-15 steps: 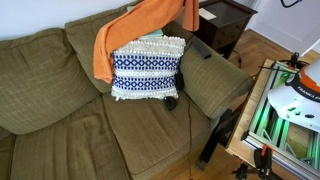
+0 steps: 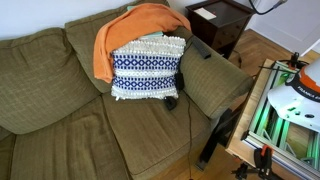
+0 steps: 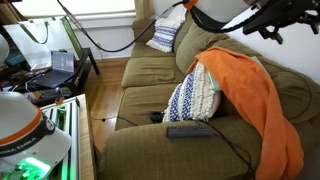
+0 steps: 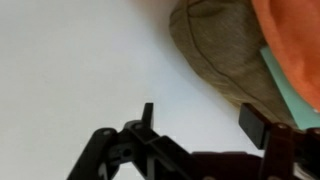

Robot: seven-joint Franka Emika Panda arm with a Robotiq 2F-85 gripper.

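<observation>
An orange blanket [image 2: 135, 35] lies draped over the sofa's backrest, above and behind a blue-and-white patterned cushion [image 2: 148, 68]. From the other side, the blanket [image 3: 245, 85] hangs down to the seat beside the cushion [image 3: 193, 98]. High up near the wall, my gripper [image 3: 297, 27] stands above the blanket and apart from it. The wrist view shows my gripper open, with a wide bare gap between its fingers. Part of the blanket [image 4: 295, 45] is in that view's upper right corner, with a green edge beneath it.
The brown sofa [image 2: 145, 130] fills most of the room's middle. A dark remote-like object [image 3: 190, 131] lies on it. To the right are a wooden side table [image 2: 222, 25] and the robot's base [image 2: 297, 100]. White wall fills much of the wrist view.
The blanket's upper right part sits slightly lower and further left than a second ago. The cable at the top right has shifted left. The cushion has stayed put.
</observation>
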